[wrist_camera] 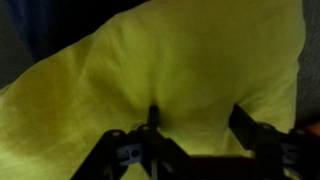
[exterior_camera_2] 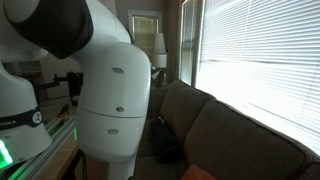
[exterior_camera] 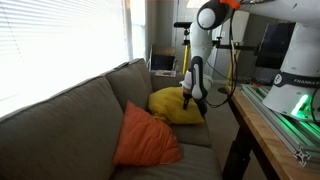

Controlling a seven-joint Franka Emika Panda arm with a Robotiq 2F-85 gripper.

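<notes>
A yellow pillow (exterior_camera: 174,106) leans on the grey couch, toward its far end. In the wrist view the yellow fabric (wrist_camera: 190,70) fills most of the picture, with a crease running between my fingers. My gripper (exterior_camera: 187,101) is at the pillow's upper right side. Seen from the wrist, the gripper has its two dark fingertips apart, close over or against the yellow cloth; whether they touch it I cannot tell. An orange-red pillow (exterior_camera: 147,138) lies nearer on the couch. The gripper is hidden behind the arm in exterior view 2.
The couch backrest (exterior_camera: 70,115) runs along the window blinds (exterior_camera: 60,45). A wooden table (exterior_camera: 275,145) edges the right side. A dark object (exterior_camera_2: 165,140) lies on the couch in exterior view 2. The near seat has the orange-red pillow on it, leaning against the backrest.
</notes>
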